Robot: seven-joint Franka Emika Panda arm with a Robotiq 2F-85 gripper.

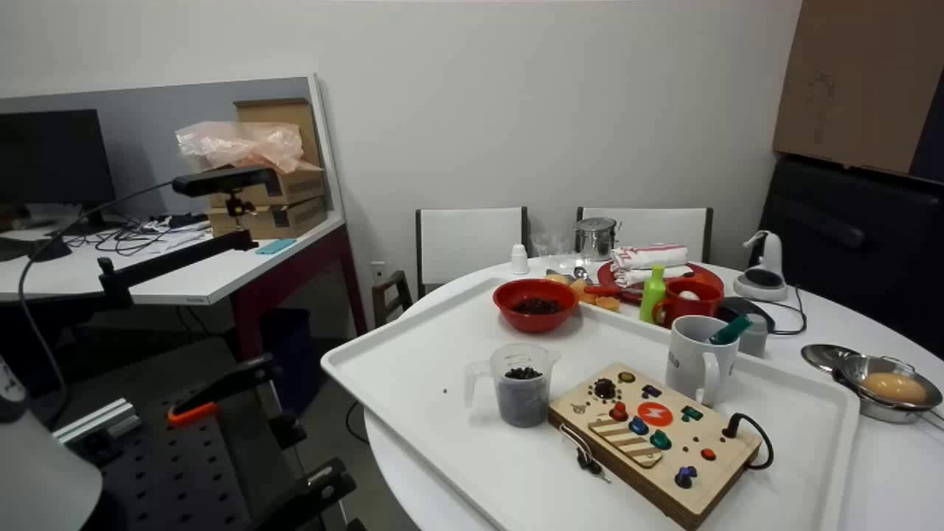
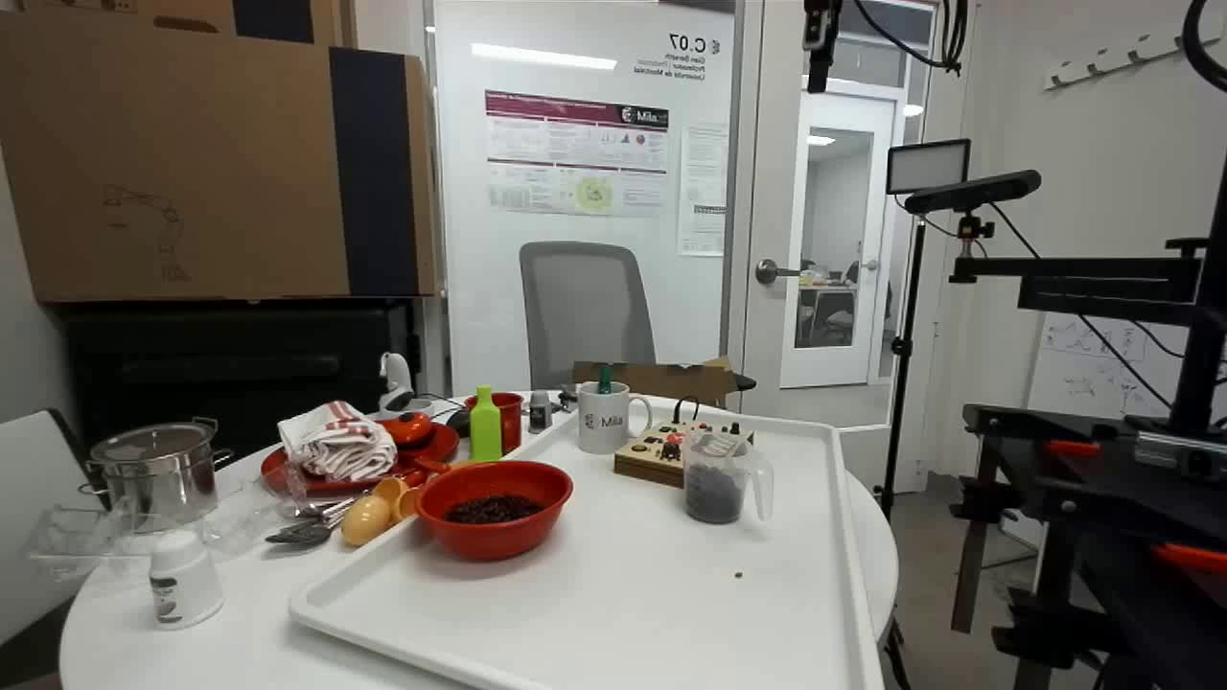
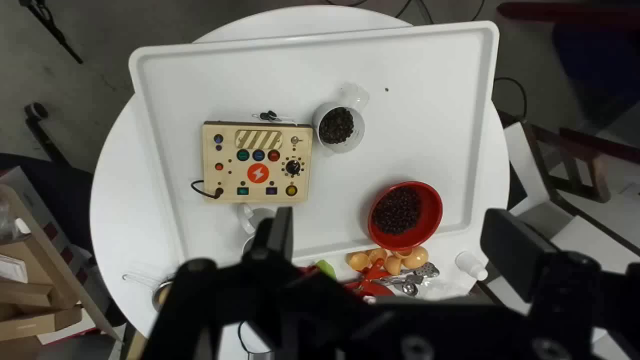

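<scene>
My gripper stands open high above the table in the wrist view, with nothing held between its wide-apart fingers. Below it on the white tray is a red bowl partly filled with dark beans. A clear measuring cup, also holding dark beans, stands upright on the tray beside a wooden board of switches and knobs. The white mug behind the board has a dark green object sticking out of it. One loose bean lies near the cup's handle.
Along the tray's edge crowd a green bottle, a folded striped towel, orange eggshell-like pieces and a white bottle. A steel pan sits at the far side. Much of the tray near the cup is bare.
</scene>
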